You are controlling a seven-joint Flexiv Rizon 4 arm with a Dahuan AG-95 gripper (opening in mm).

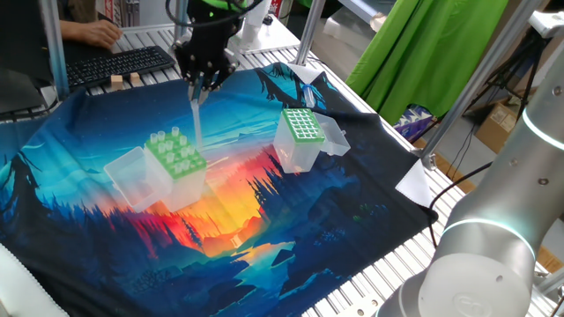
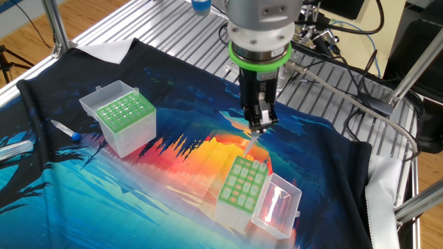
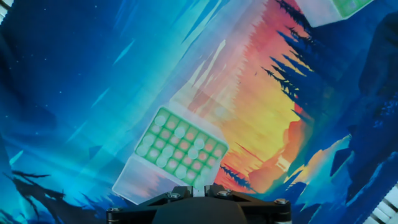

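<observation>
A translucent pipette tip (image 1: 196, 123) hangs down from my gripper (image 1: 199, 84), which is shut on its upper end. In exterior view 2 the tip (image 2: 252, 144) slants below the gripper (image 2: 256, 129), near the corner of a tip box. That box has a green rack (image 2: 242, 183) with several tips standing in it and other holes empty. The wrist view shows this rack (image 3: 180, 147) just ahead of the gripper. A second box (image 1: 300, 154) has a green grid top with no tips rising above it.
Clear lids hang open beside both boxes, one at the tip-filled box (image 2: 277, 206), one at the other (image 1: 333, 135). A pen with a blue end (image 2: 67, 130) lies on the patterned cloth (image 2: 131, 200). Bare cloth separates the boxes.
</observation>
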